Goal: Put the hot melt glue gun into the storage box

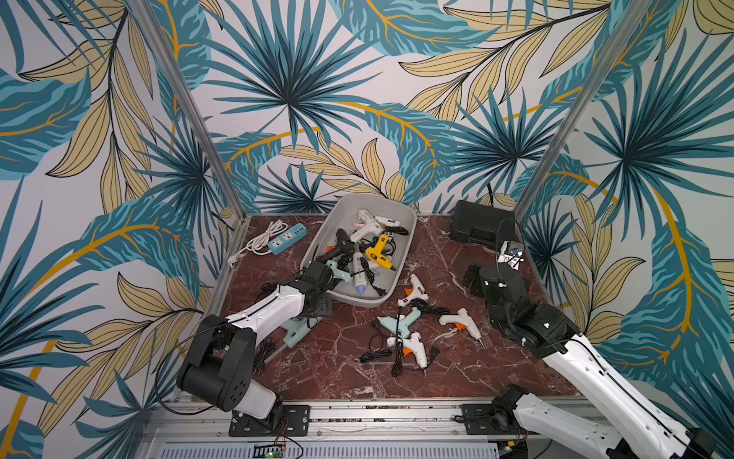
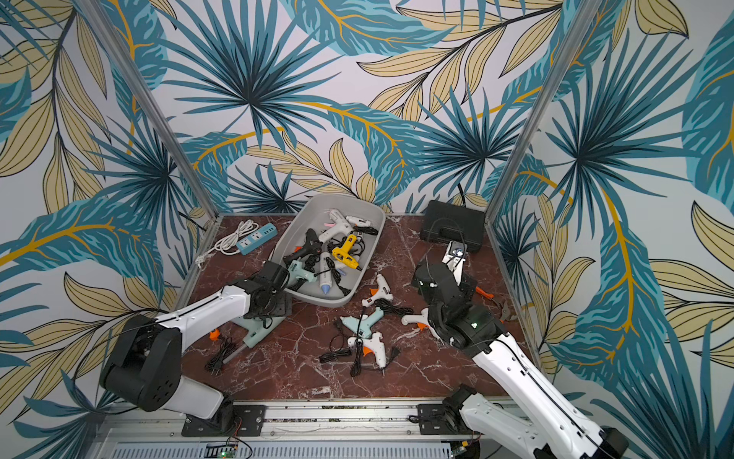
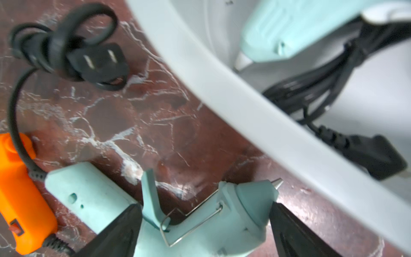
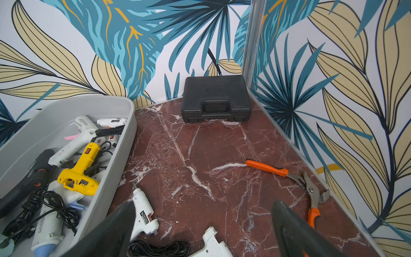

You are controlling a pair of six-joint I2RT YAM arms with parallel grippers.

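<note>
My left gripper is open, low over a mint glue gun (image 3: 231, 227) beside the grey storage box (image 3: 239, 111); the gun's body lies between and under the fingers, an orange tool with its own cord (image 3: 23, 192) to the left. The box (image 4: 119, 171) holds several glue guns, among them a yellow one (image 4: 81, 173). White glue guns (image 1: 458, 325) and another mint one (image 2: 363, 325) lie on the table right of and in front of it. My right gripper stands open above the table's right side, nothing visible held.
A black case (image 4: 216, 98) sits at the back right, orange-handled pliers (image 4: 265, 167) at the right edge. A blue power strip (image 1: 286, 238) with white cable lies back left. The marble table (image 4: 197, 150) is clear between case and front guns.
</note>
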